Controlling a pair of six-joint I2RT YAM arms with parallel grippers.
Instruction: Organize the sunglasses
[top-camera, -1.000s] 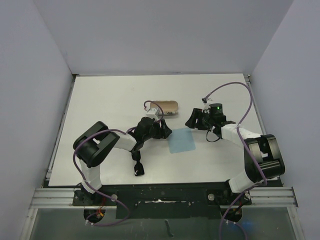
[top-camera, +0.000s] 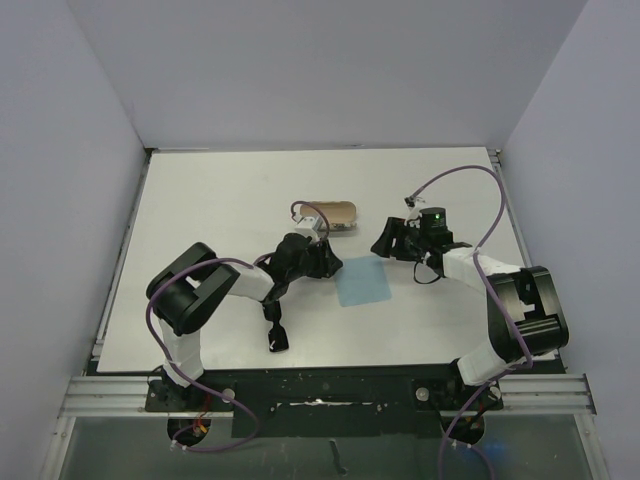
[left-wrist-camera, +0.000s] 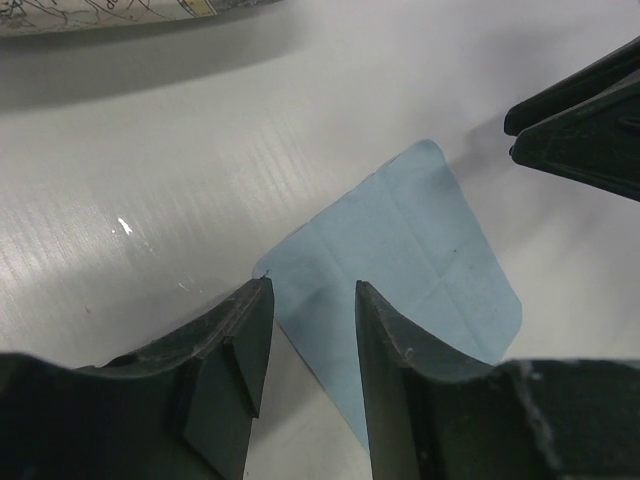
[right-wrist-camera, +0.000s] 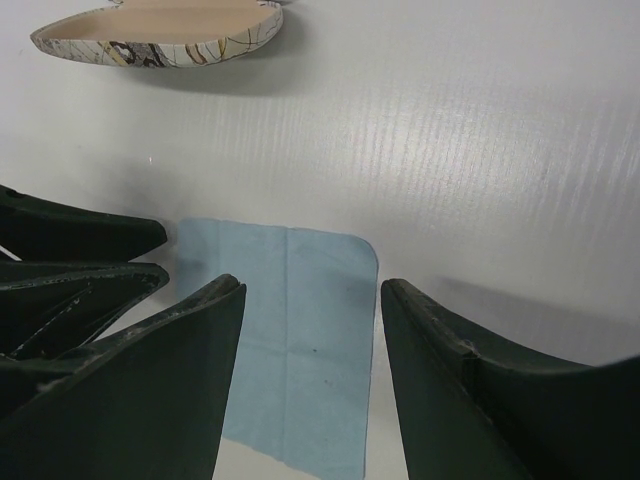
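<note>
A flat blue-grey cloth (top-camera: 363, 283) lies on the table between the two arms. At its far left corner hovers my left gripper (top-camera: 335, 268), its fingers part open; the left wrist view shows the cloth (left-wrist-camera: 390, 250) beyond the gap and nothing held. My right gripper (top-camera: 382, 249) stands open near the far right corner, and in the right wrist view the cloth (right-wrist-camera: 300, 330) shows past its empty fingers. Black sunglasses (top-camera: 278, 337) rest on the table at the left front, partly hidden under the left arm. Behind the cloth sits an open patterned case (top-camera: 340, 214).
The two grippers are close together over the cloth; a dark finger of the other arm (left-wrist-camera: 590, 135) enters the left wrist view. White table surface (top-camera: 230, 190) is clear at the back left and at the far right. The left arm passes above the sunglasses.
The fingers of my left gripper stand slightly closer together than before. The right arm, cloth, case and sunglasses have not visibly moved.
</note>
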